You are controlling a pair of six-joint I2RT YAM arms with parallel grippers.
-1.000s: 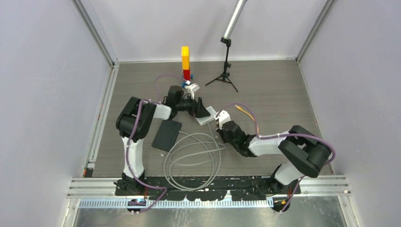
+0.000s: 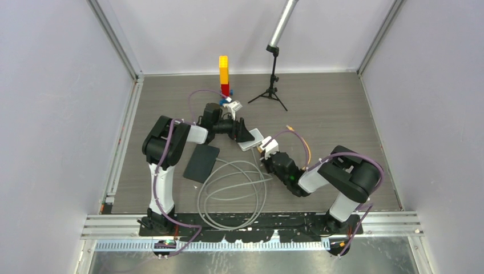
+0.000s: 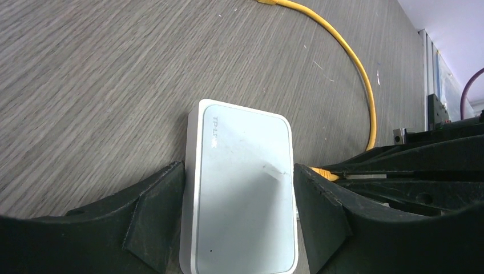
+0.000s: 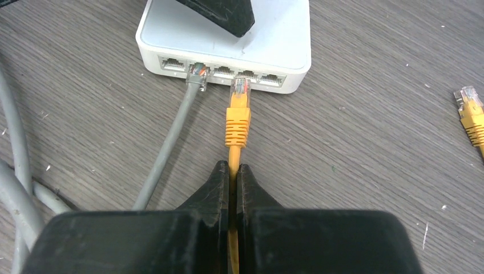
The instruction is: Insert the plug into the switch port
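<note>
The white switch [image 2: 251,138] [image 3: 240,188] [image 4: 222,40] lies on the table between the fingertips of my left gripper, which is part open around its sides. In the right wrist view, a grey cable's plug [image 4: 197,77] sits in one port. My right gripper is shut on the yellow cable just behind its boot. The yellow plug [image 4: 240,97] points at a port right of the grey one, its clear tip at the port's mouth; whether it is inside I cannot tell.
A coiled grey cable [image 2: 234,197] and a dark pad [image 2: 201,164] lie front left. The other yellow plug [image 4: 471,114] lies right of the switch. A tripod [image 2: 268,94] and toy bricks [image 2: 224,68] stand at the back.
My right arm has shifted to the left, its wrist still angled toward the back left at the switch. The left arm has barely moved.
</note>
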